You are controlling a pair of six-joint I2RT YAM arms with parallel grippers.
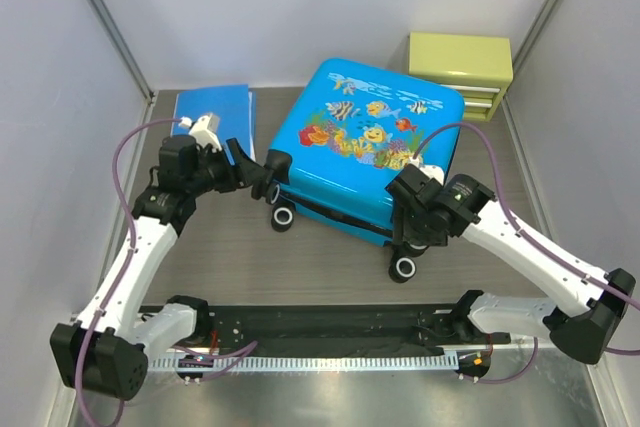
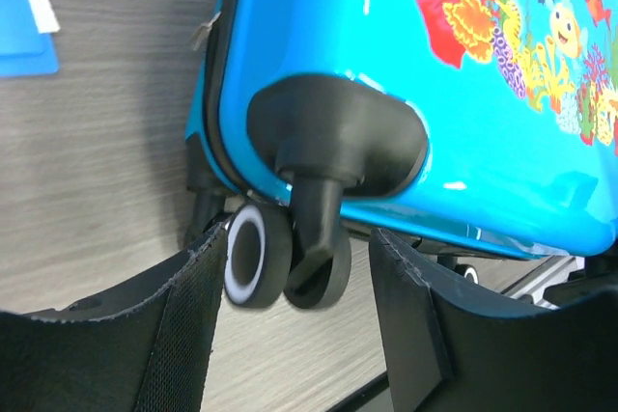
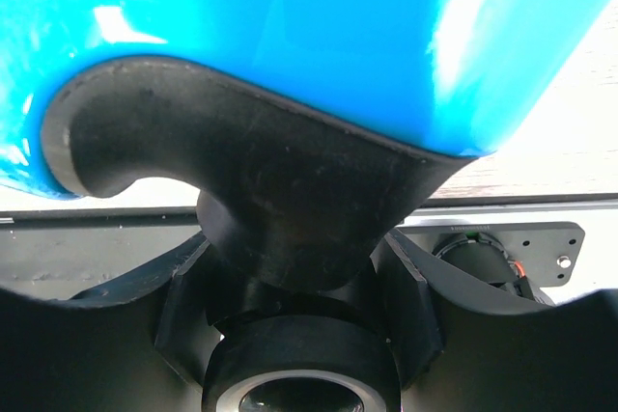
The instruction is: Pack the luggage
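Observation:
A closed bright blue suitcase (image 1: pixel 360 147) with a sea-fish print lies flat, its black wheels toward me. My left gripper (image 1: pixel 250 172) is open at its left corner wheel; in the left wrist view that wheel (image 2: pixel 253 256) sits just beyond and between the open fingertips. My right gripper (image 1: pixel 410 227) is at the front right corner; in the right wrist view it is shut on the black wheel mount (image 3: pixel 290 229), with a wheel below it.
Blue folders (image 1: pixel 205 112) lie at the back left, and a yellow drawer box (image 1: pixel 460 57) stands at the back right. Pale walls enclose both sides and the back; bare floor shows in front of the suitcase.

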